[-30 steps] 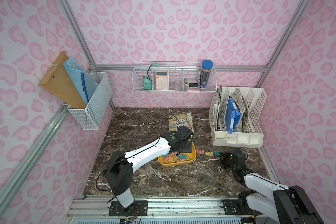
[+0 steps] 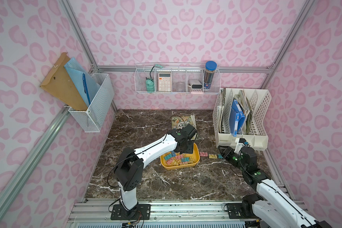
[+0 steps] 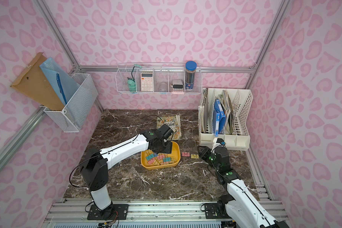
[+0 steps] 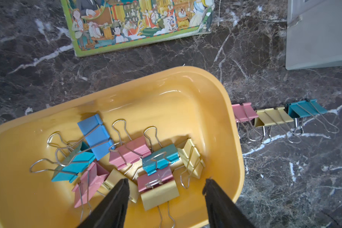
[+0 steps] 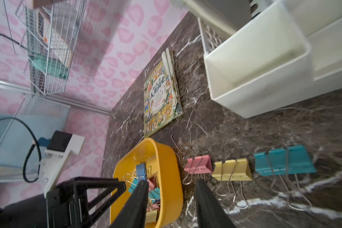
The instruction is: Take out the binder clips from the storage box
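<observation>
The yellow box (image 4: pixel 45 197) holds several binder clips in blue, pink, teal and yellow, including a blue one (image 4: pixel 90 128). My left gripper is over the box, open, with nothing held. Outside the box's right side, a pink clip (image 5: pixel 200 164), a yellow clip (image 5: pixel 233 169) and a teal clip (image 5: pixel 285 161) lie in a row on the marble table (image 2: pixel 133 125). My right gripper is open and raised beside this row, nothing between its fingers.
A book (image 5: pixel 157 95) lies behind the box. A white file organiser (image 2: pixel 262 114) stands at the back right. Wire baskets hang on the back and left walls. The table's front and left are clear.
My right gripper has risen from by the teal clip and shifted slightly left. My left arm has lowered a little, its gripper still over the box.
</observation>
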